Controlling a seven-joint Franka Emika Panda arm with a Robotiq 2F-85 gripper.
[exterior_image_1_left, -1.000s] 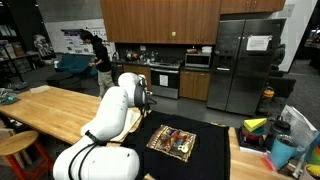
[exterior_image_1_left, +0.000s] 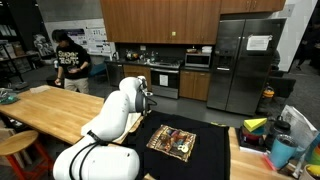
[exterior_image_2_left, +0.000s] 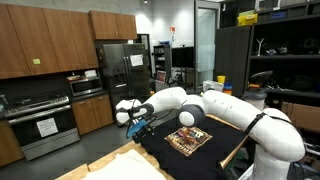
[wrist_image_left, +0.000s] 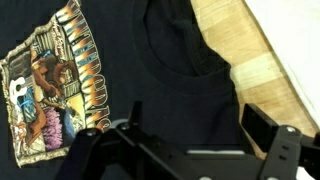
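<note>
A black T-shirt (wrist_image_left: 155, 85) with a colourful printed picture (wrist_image_left: 48, 88) lies spread on the wooden table. Its neckline curves across the upper middle of the wrist view. In exterior view 1 the print (exterior_image_1_left: 171, 142) faces up on the dark cloth. My gripper stands open above the shirt near its collar, its fingers wide apart, with nothing visible between them. From exterior view 2 the gripper (exterior_image_2_left: 137, 131) appears at the shirt's edge; contact with the cloth cannot be made out.
Something white and flat (wrist_image_left: 297, 35) lies on the wood beside the collar. Coloured boxes and a blue container (exterior_image_1_left: 284, 150) crowd the table's right side. A red stool (exterior_image_1_left: 20, 145) stands at left. A person (exterior_image_1_left: 72, 62) is in the background.
The person in the background has moved to the left and turned. My arm and the shirt show no visible change.
</note>
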